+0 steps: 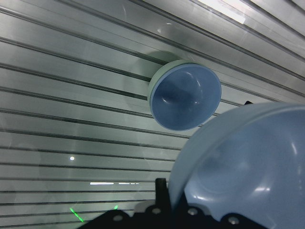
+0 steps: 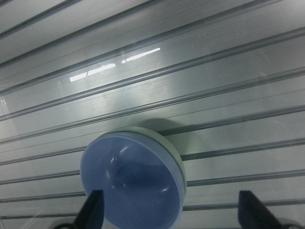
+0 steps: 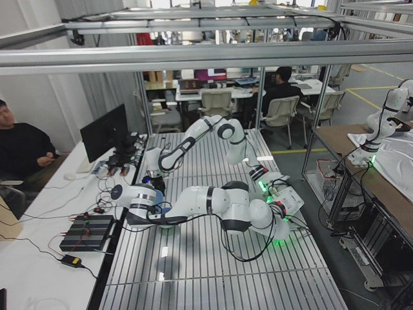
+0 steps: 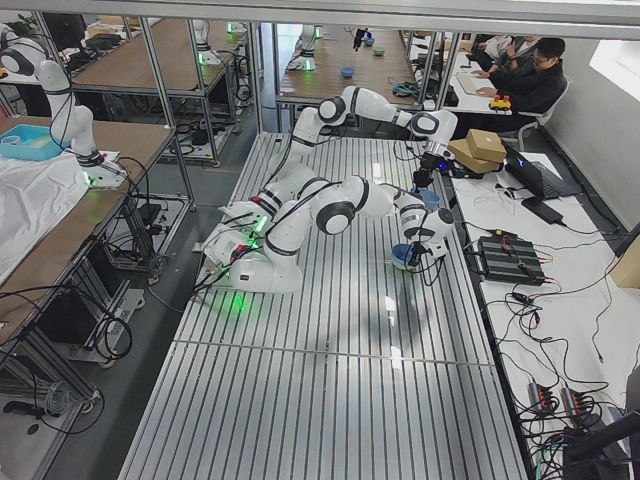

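Observation:
In the left wrist view a light blue bowl (image 1: 238, 176) is held close, its rim between my left gripper's dark fingers (image 1: 162, 195). Beyond it on the slatted table (image 1: 71, 119) a blue bowl (image 1: 183, 95) sits inside a pale green one (image 1: 157, 76). In the right wrist view the stacked blue bowl (image 2: 133, 186) and pale green bowl (image 2: 174, 157) lie between and below the spread fingers of my open right gripper. In both camera views the arms largely hide the bowls.
A side desk (image 4: 520, 350) with a black power box (image 4: 510, 258), cables, monitor and boxes runs along the table's edge. The near half of the slatted table in the camera right view is clear. Another robot bench stands on the opposite side.

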